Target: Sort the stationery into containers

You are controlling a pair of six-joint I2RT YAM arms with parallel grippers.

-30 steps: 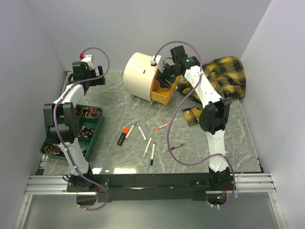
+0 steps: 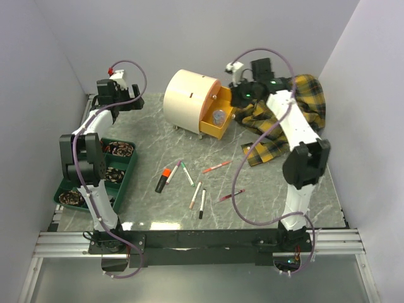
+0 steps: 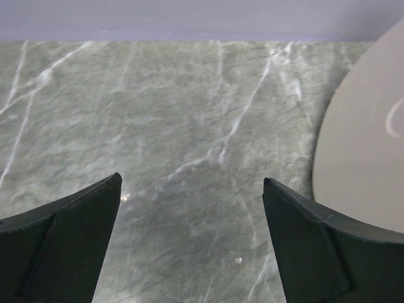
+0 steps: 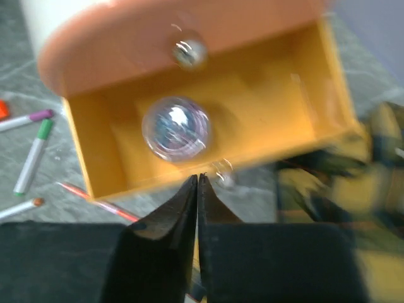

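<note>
In the top view, several pens and markers lie on the table: an orange-and-black marker [image 2: 162, 181], a purple-capped marker [image 2: 173, 172], a green-capped marker [image 2: 188, 174], a black-capped marker [image 2: 202, 204], a white marker [image 2: 195, 196] and two red pens. The pulled-out yellow drawer [image 2: 214, 130] of the cream cabinet holds a clear round object [image 4: 176, 129]. Just outside the drawer's front, my right gripper has its fingertips together, nothing showing between them. My left gripper stands open over bare table.
A green divided tray [image 2: 128, 173] with dark patterned contents lies at the left, partly under the left arm. The rounded cream cabinet [image 2: 184, 101] stands at the back. A yellow-and-black plaid cloth [image 2: 308, 104] is heaped at the back right. The right front table is clear.
My right gripper has moved out of the drawer towards the right, and the clear round object now shows inside it. The left arm has barely moved. Pens and markers lie unchanged.
</note>
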